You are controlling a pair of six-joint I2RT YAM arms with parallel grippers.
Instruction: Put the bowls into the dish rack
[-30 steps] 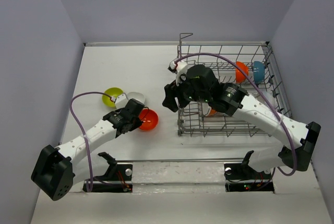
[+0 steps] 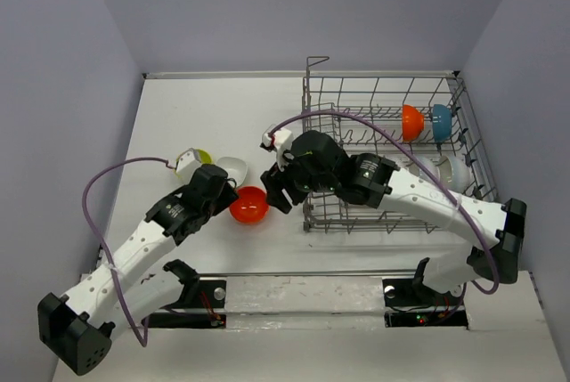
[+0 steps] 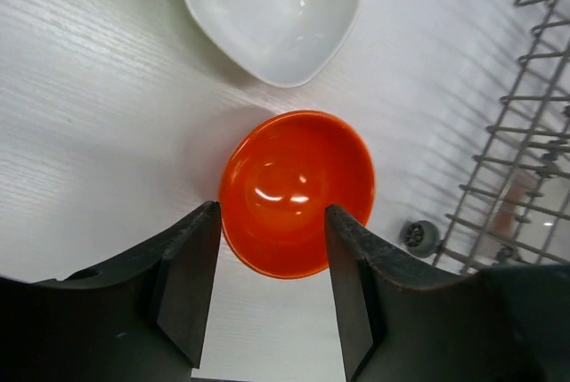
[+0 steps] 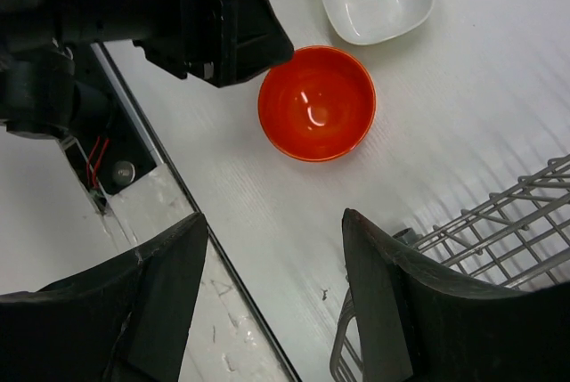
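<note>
The orange-red bowl (image 2: 249, 207) sits upright and empty on the white surface, left of the dish rack (image 2: 307, 208). Above its left edge is my left gripper, its fingers apart and the bowl showing beyond them; whether a fingertip touches the rim I cannot tell. A white bowl (image 3: 272, 12) lies just behind the orange one. The yellow-green bowl (image 2: 204, 157) is mostly covered by the left arm in the top view. My right gripper stands open and empty between the orange bowl and the rack, its fingers widely parted.
Inside the rack another orange bowl (image 2: 412, 122), a blue bowl (image 2: 442, 122) and pale dishes (image 2: 454, 173) stand on the right side. The right arm crosses over the rack's front. Bare surface (image 2: 214, 115) lies behind the loose bowls.
My left gripper has shifted slightly left and back, its arm now covering most of the yellow-green bowl. The orange bowl has slid slightly left. My right gripper has moved left, towards the bowl.
</note>
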